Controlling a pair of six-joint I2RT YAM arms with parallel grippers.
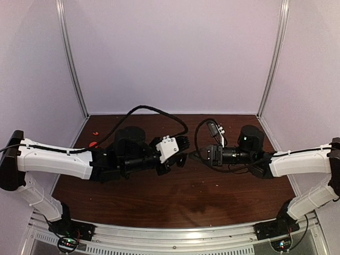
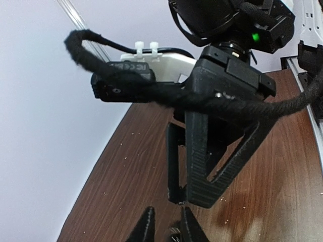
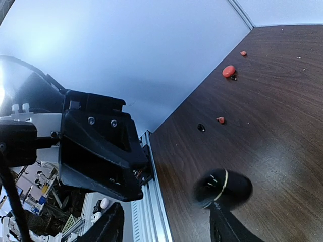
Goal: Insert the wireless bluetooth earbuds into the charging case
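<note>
A black case (image 3: 234,189) with a gold line round it shows blurred in the right wrist view, apart from both grippers' fingertips. My left gripper has its fingers parted; a small gold-lined dark patch shows low between them in its wrist view. My right gripper also stands open, and nothing is clamped by it. The two grippers face each other over the middle of the table, with a gap between them. A small black piece (image 3: 201,127) lies on the table; whether it is an earbud cannot be told.
On the table's left side lie a red rounded thing (image 3: 228,71) and small red pieces (image 3: 220,120). The front of the wooden table (image 1: 175,196) is mostly clear. Cable loops hang over both wrists. White walls enclose the sides and back.
</note>
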